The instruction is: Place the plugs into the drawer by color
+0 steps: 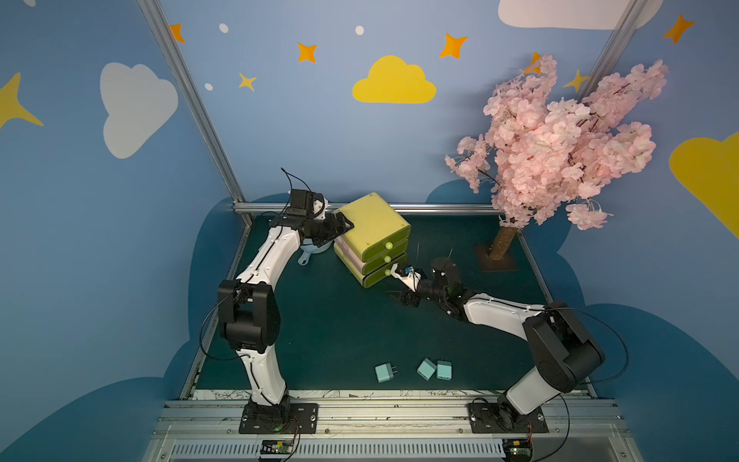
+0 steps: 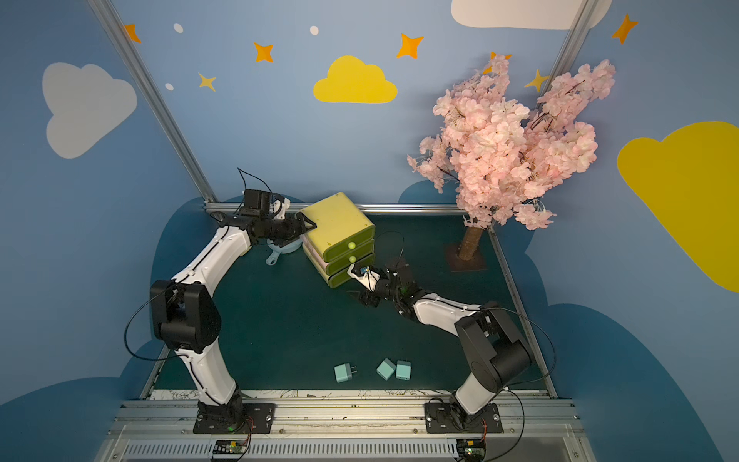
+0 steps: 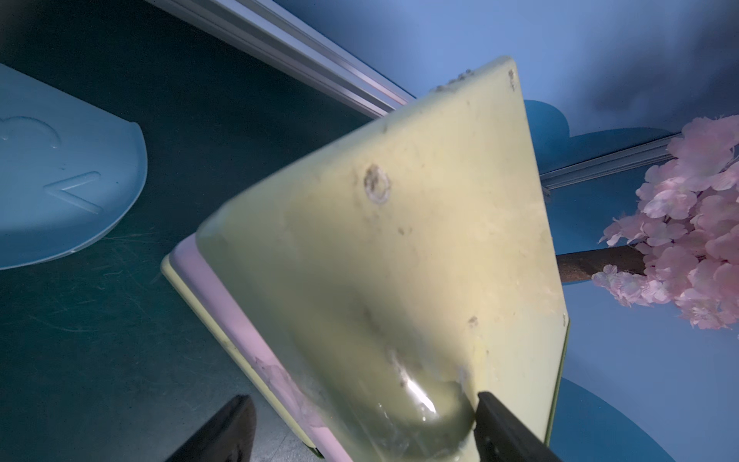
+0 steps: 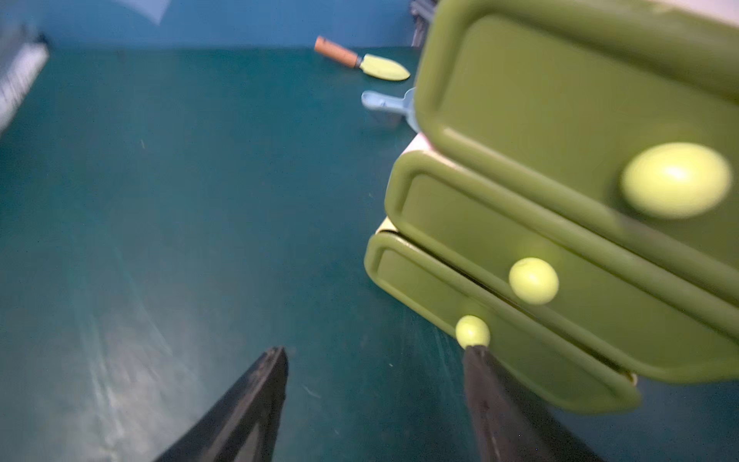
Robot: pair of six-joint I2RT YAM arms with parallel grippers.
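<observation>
Several mint-green plugs (image 1: 384, 372) lie on the front of the mat. A three-drawer box (image 1: 371, 223), yellow-topped with green fronts and round knobs, stands at the back centre, all drawers closed. My left gripper is at the top's near left corner, fingers apart over its surface. My right gripper stands open in front of the drawers, nothing between its fingers, near the bottom knob (image 4: 472, 329).
A light-blue scoop (image 2: 273, 256) lies left of the box, partly under the left arm. A small trowel (image 4: 383, 67) shows in the right wrist view. A pink blossom tree (image 1: 550, 138) stands back right. The middle front of the mat has the mint-green plugs on it.
</observation>
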